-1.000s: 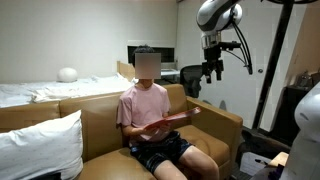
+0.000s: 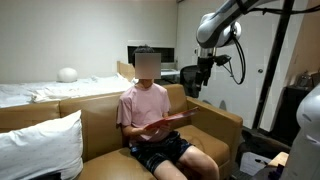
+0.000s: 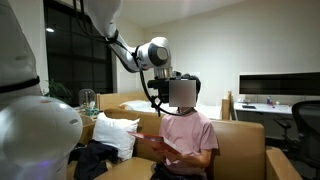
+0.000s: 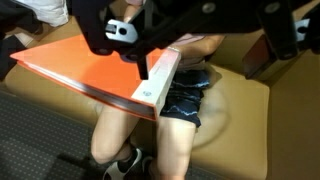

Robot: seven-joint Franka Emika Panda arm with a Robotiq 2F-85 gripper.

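A person in a pink shirt (image 2: pixel 150 103) sits on the tan couch and holds a red, flat book-like object (image 2: pixel 170 122) over the lap. The wrist view shows its orange-red cover (image 4: pixel 85 62) and pale page edge, angled across the left and middle. My gripper is open, its dark fingers spread wide with nothing gripped between them. From outside, the gripper (image 2: pixel 203 85) hangs in the air to the right of the person's head, higher than the red object and apart from it. Exterior view 2 has it in front of the person's face side.
White pillows (image 2: pixel 42 150) lie at the couch's left. The couch armrest (image 2: pixel 215 120) stands to the person's right in exterior view 1. A bed (image 2: pixel 60 92) and a desk monitor (image 3: pixel 268 84) are behind. Air above the lap is free.
My gripper has come down and to the left in exterior view 1, closer to the person. The person and the red object look unmoved.
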